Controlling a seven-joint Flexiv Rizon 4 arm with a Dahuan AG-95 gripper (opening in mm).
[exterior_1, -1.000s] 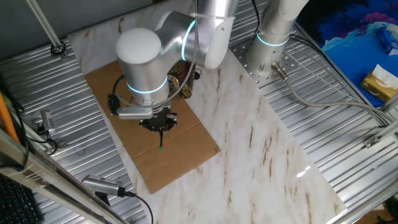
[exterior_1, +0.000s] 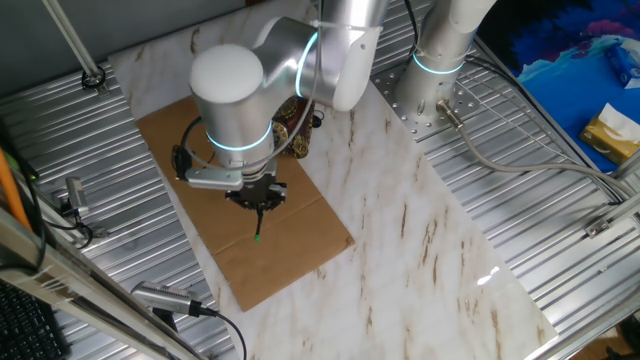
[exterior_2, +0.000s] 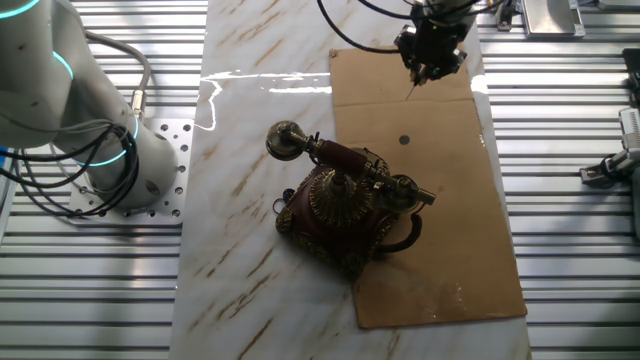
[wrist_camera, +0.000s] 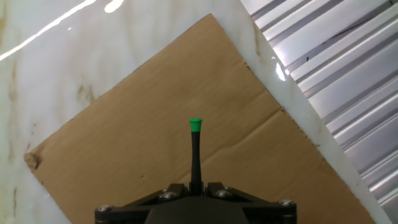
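An old-style telephone (exterior_2: 340, 215) in dark red and brass stands partly on the cardboard, its handset (exterior_2: 345, 160) lying across the cradle. In exterior view 1 the arm hides much of the telephone (exterior_1: 298, 128). My gripper points down over the bare part of the cardboard, away from the telephone. It is shut: a single narrow black shape with a green tip shows in the wrist view, with no gap visible along it. Whether this is the closed fingers alone or a thin rod between them is hard to make out. Exterior view 2 shows the gripper (exterior_2: 420, 75) dark and near the top edge.
A flat brown cardboard sheet (exterior_1: 290, 245) lies on the marbled table top (exterior_1: 400, 260). Slatted metal (wrist_camera: 348, 81) borders the table. The robot's base (exterior_2: 150, 180) stands at the left in exterior view 2. Much of the marbled surface is bare.
The arm's upper parts have shifted very slightly right in exterior view 1. The gripper's tip looks almost unmoved, and the telephone has not visibly moved.
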